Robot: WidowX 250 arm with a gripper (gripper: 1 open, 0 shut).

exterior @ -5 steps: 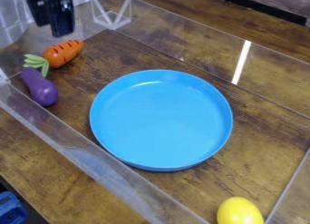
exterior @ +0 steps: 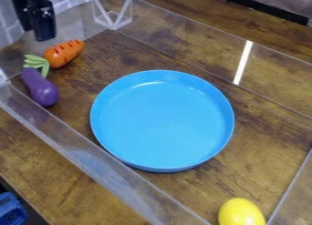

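Observation:
My gripper (exterior: 36,25) is at the top left, dark and partly cropped by the frame, open above the vegetables with nothing visible between its fingers. Below and right of it lies an orange carrot (exterior: 66,53) with green leaves. A purple eggplant (exterior: 43,90) lies just below the carrot. A large blue plate (exterior: 162,119) occupies the middle, empty. A yellow lemon-like object (exterior: 240,211) sits at the bottom right.
Clear low walls surround the wooden work surface (exterior: 262,128), with a white strip on the rear right wall. A blue object (exterior: 7,210) is at the bottom left, outside the walls. Bare wood surrounds the plate.
My gripper shifted left and appears slightly lower than one second ago. The vegetables, plate and lemon-like object are unmoved.

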